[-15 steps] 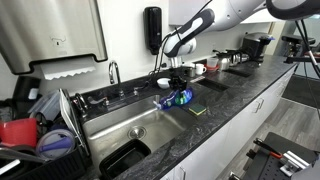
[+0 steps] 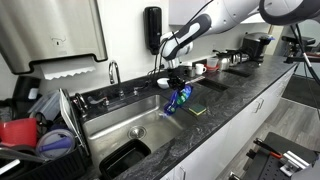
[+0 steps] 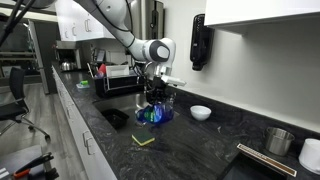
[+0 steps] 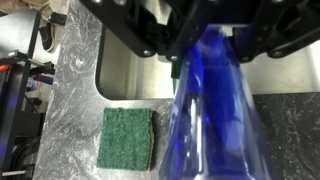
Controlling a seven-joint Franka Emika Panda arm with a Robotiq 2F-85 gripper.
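Observation:
A glossy, partly see-through blue object [image 4: 215, 125] fills the lower middle of the wrist view, close to the camera. My gripper is shut on its upper end. In exterior view 1 the blue object [image 2: 178, 99] hangs slanted below the gripper [image 2: 177, 80], by the sink's right end. The second exterior view has the gripper [image 3: 157, 96] above the blue object [image 3: 152, 113], over the counter beside the sink. What exactly the object is, I cannot tell; whether its lower end touches anything is unclear.
A green sponge [image 4: 127, 137] lies on the dark counter [image 3: 195, 150] near the sink [image 2: 125, 118]. A white bowl [image 3: 200, 112] stands behind. A filled dish rack [image 2: 45, 140] occupies the sink's far left side. The counter around the sponge is largely clear.
The blue object looked wider and flatter a second ago; now it appears narrower and more steeply slanted. The sponge has stayed in place.

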